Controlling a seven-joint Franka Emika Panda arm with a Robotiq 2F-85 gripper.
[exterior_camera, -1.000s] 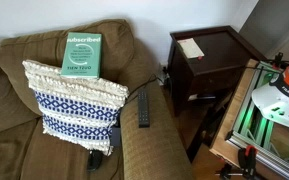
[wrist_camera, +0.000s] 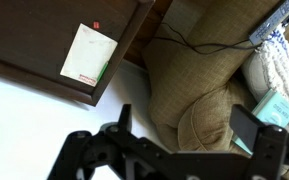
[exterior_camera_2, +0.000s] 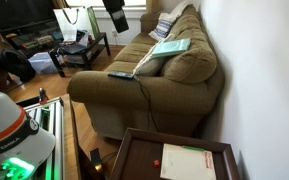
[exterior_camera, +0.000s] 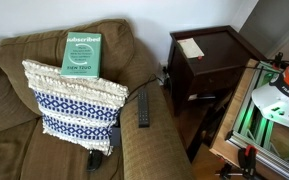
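Note:
My gripper stands open in the wrist view, its dark fingers wide apart and nothing held between them. A green book (exterior_camera: 81, 55) leans on the sofa back, above a white and blue woven pillow (exterior_camera: 76, 105). On the sofa arm lies a dark remote (exterior_camera: 143, 108). A pale notebook (wrist_camera: 88, 55) rests on the dark side table (wrist_camera: 29, 45), with a small red object (wrist_camera: 96, 25) near its top edge and a thin green strip beside it. The book (wrist_camera: 275, 108) shows partly behind the right finger.
The brown sofa (exterior_camera_2: 109, 98) runs along the white wall (exterior_camera_2: 259, 80), the side table beyond its arm. A dark cable (wrist_camera: 199, 45) crosses the sofa arm. The robot's base sits on a wooden table (exterior_camera: 227, 140) with a metal frame.

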